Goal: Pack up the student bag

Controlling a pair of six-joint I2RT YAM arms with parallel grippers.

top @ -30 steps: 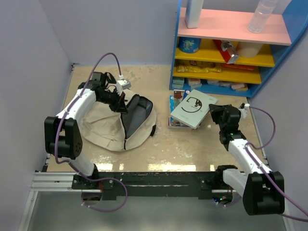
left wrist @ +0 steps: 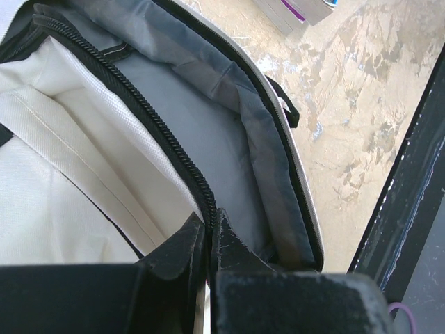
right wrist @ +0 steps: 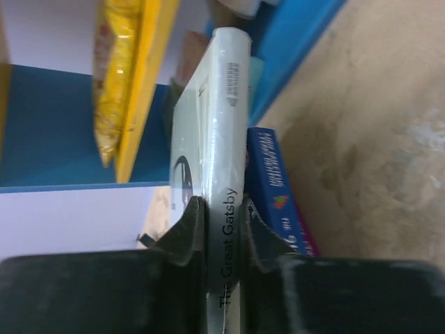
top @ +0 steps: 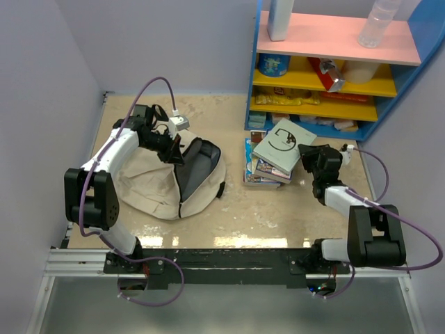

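A cream bag [top: 142,188] lies on the left of the table, its grey-lined compartment open. My left gripper is shut on the bag's zipper edge. On the right, a stack of books [top: 254,167] is topped by a pale book [top: 278,145], tilted, with "The Great Gatsby" on its spine [right wrist: 228,132]. My right gripper [top: 306,149] is at that book's right end; in the right wrist view its fingers lie either side of the spine, though how firmly they close is hard to tell.
A blue shelf unit [top: 252,76] with packets, cans and boxes stands behind the books. The table [top: 250,219] is clear in front of the books. A blue book [right wrist: 271,167] lies beneath the pale one.
My right gripper has moved up and left to the pale book's end, and that book has shifted and turned, exposing more of the books below. The left arm is still.
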